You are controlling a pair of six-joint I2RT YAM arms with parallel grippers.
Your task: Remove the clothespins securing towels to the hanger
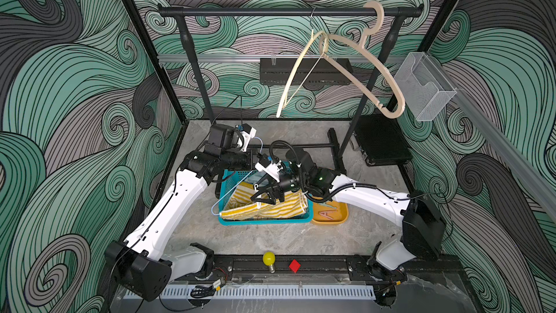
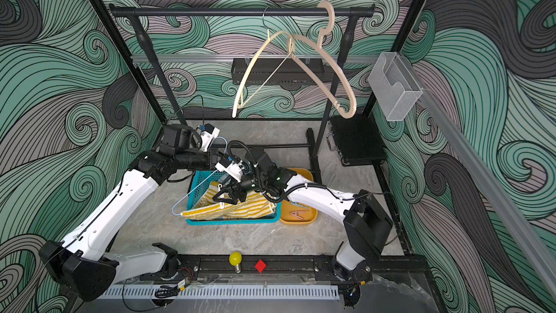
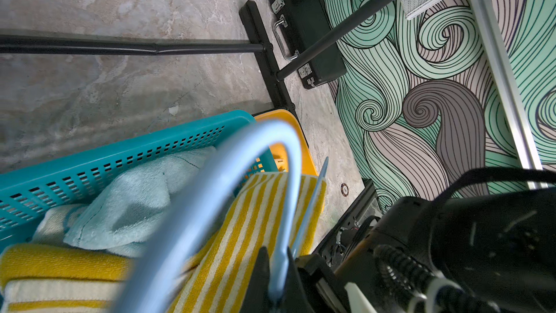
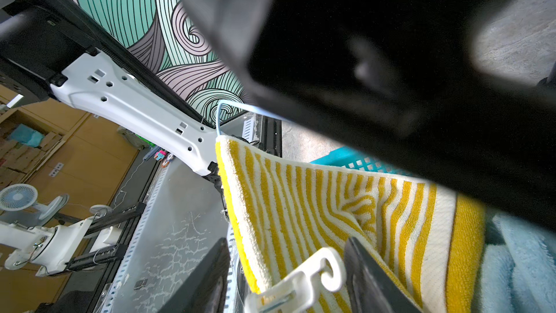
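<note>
My left gripper holds a light blue hanger at its fingertips, above the teal basket. A yellow-striped towel hangs from that hanger into the basket. My right gripper is part open around a white clothespin at the towel's edge; whether it touches the pin is unclear. Light blue towels lie folded in the basket.
An orange tray with clothespins sits right of the basket. Empty beige hangers hang from the rack overhead. A black case stands at the back right.
</note>
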